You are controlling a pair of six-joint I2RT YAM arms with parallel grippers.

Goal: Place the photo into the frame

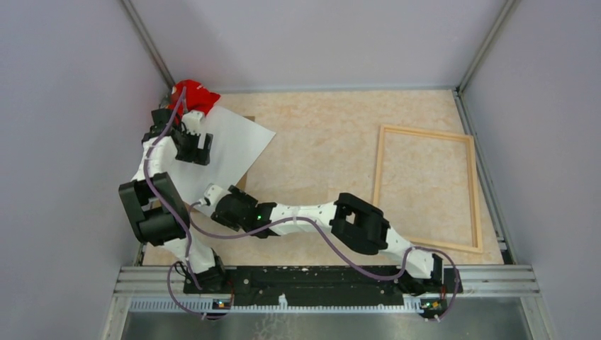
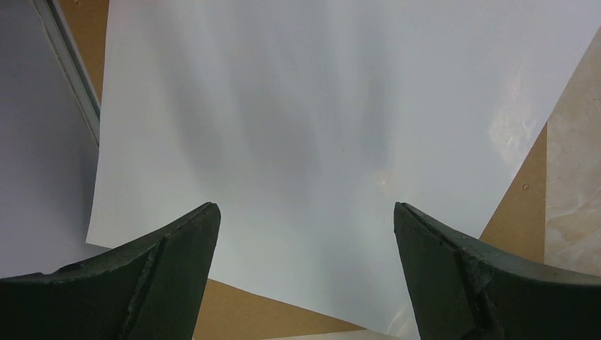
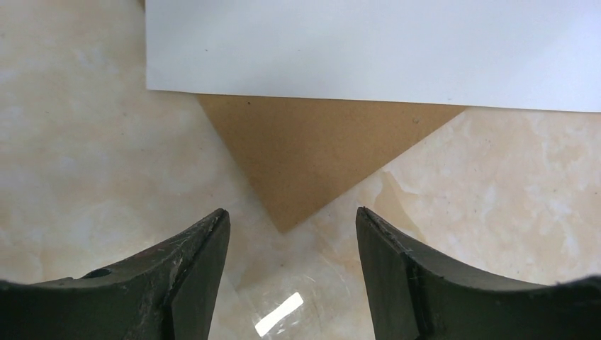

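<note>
A large white sheet (image 1: 237,142), apparently the photo, lies askew over a brown board (image 3: 312,156) at the left of the table. The board's corners stick out from under its edges. My left gripper is open above the sheet, with nothing between its fingers. In the right wrist view, my right gripper stands apart-jawed and empty over a bare board corner, close to the sheet's edge. From the top, both gripper tips are partly hidden by their own arms. The empty wooden frame (image 1: 477,191) lies flat at the right.
A red cloth (image 1: 200,98) is heaped in the back left corner by the sheet. Purple cables (image 1: 340,251) run along both arms. The middle of the tabletop (image 1: 322,145) is clear towards the back. Walls close in the left, back and right sides.
</note>
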